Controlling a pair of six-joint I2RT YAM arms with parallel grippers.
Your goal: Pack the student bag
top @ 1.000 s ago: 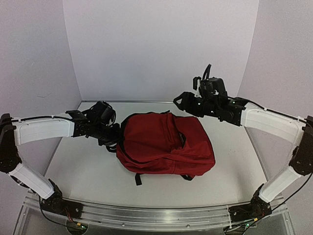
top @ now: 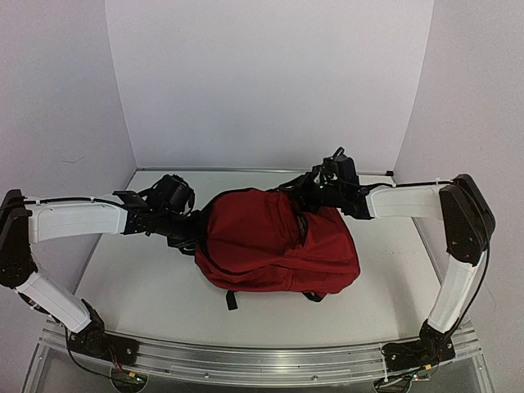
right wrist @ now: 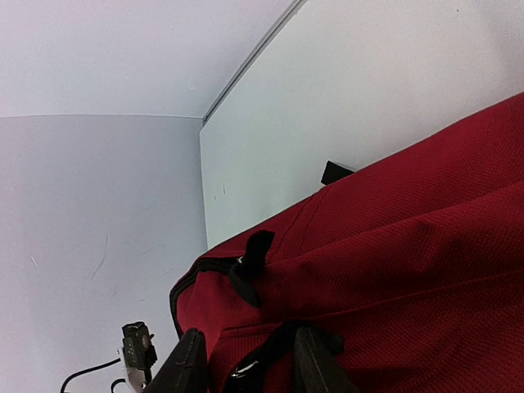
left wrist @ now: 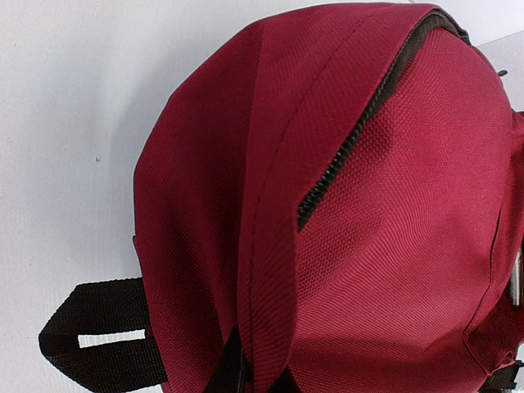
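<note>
A red backpack (top: 254,233) lies on the white table, its dark zipper (left wrist: 344,151) running along the rim. At the bag's left end my left gripper (top: 195,232) is shut on a fold of its red edge; in the left wrist view the fold runs down between the dark fingers. Over the bag's upper right part is my right gripper, open, its fingers (right wrist: 187,364) apart. A black zipper pull (right wrist: 260,360) lies between them, with a gap visible. Another black tab (right wrist: 250,266) sticks up farther along the zipper. The bag's inside is hidden.
A black strap loop (left wrist: 102,336) sticks out from the bag's side. Short black strap ends (top: 232,300) lie along its front edge. Bare table (top: 155,299) shows left, right and in front; walls (top: 270,82) enclose the back and sides.
My right gripper has come down and slightly left onto the bag's upper part. The left gripper has barely moved, and the bag lies as before.
</note>
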